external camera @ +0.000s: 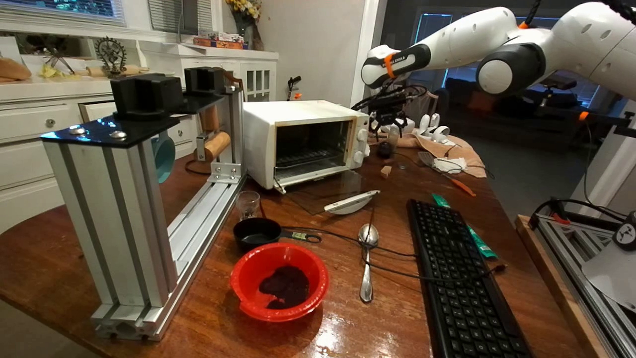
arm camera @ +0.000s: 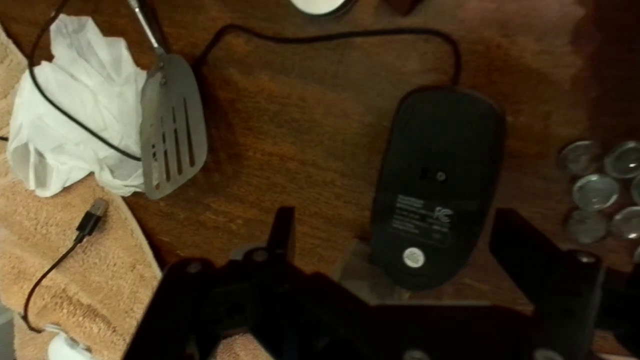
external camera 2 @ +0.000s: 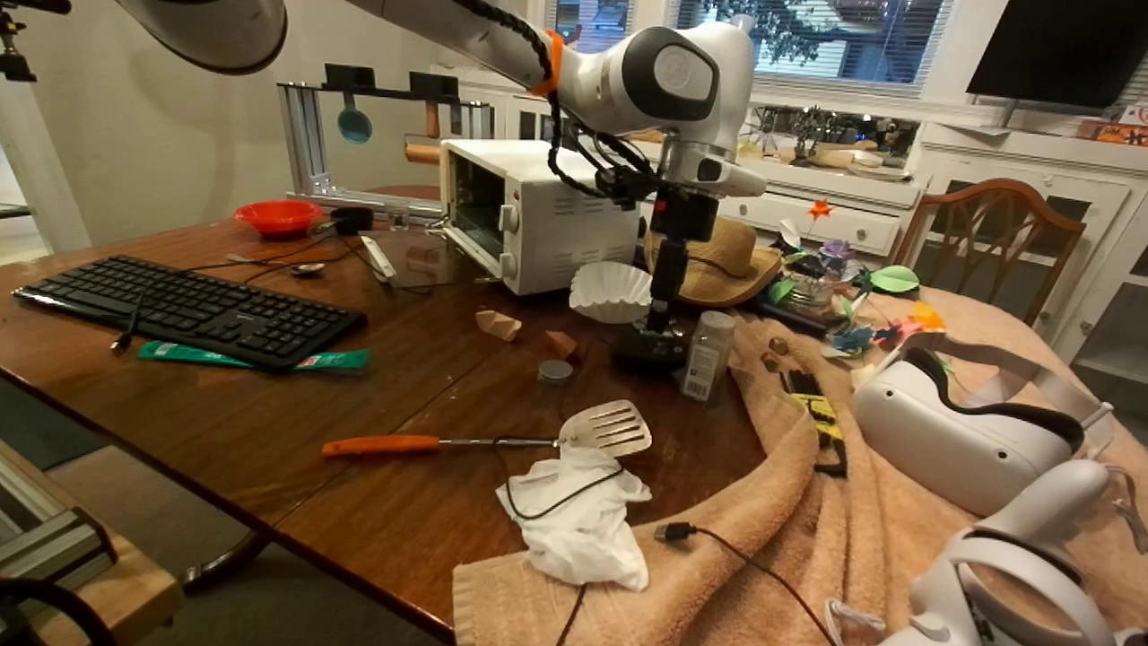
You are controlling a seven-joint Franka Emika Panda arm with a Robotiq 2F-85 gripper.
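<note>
A black computer mouse (arm camera: 436, 174) lies upside down on the wooden table, its printed underside and small white round sticker facing up. In the wrist view my gripper stands open above it, one finger on each side of the mouse's lower half with gaps between. Exterior view 2 shows the gripper (external camera 2: 658, 314) pointing down over the dark mouse (external camera 2: 648, 351), close beside a clear labelled bottle (external camera 2: 706, 357). From exterior view 1 the gripper (external camera: 388, 123) appears small, beyond the toaster oven. Its height above the mouse is hard to judge.
A slotted spatula (arm camera: 174, 129) overlaps white cloth (arm camera: 75, 108) left of the mouse; several glass beads (arm camera: 595, 192) lie right. A paper filter (external camera 2: 610, 292) and toaster oven (external camera 2: 587, 221) stand close behind. A towel (external camera 2: 775, 474) covers one end; the table's front is partly clear.
</note>
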